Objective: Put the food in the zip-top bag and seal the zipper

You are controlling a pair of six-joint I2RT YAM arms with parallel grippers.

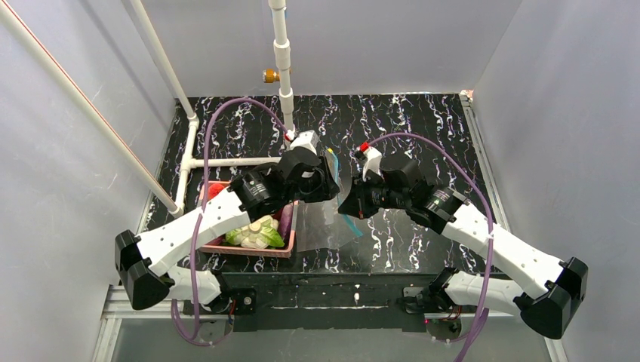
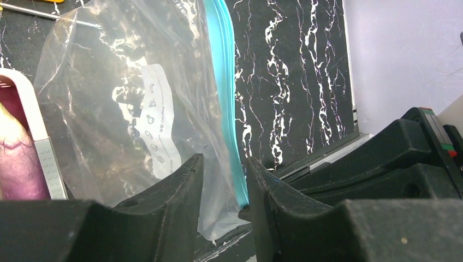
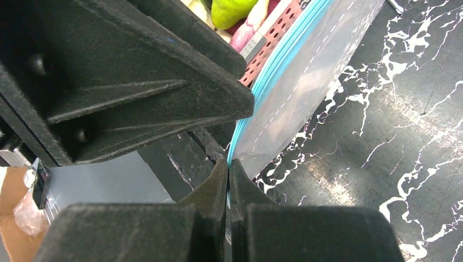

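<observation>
The clear zip top bag stands beside the food basket, with a blue zipper edge. My right gripper is shut on that zipper edge near its lower end. My left gripper is part open above the zipper, its fingers close to my right gripper. The pink basket holds a cauliflower, an eggplant and other produce, partly hidden by my left arm.
White pipes run behind and left of the basket. The right part of the marble counter is clear. Both arms crowd the middle.
</observation>
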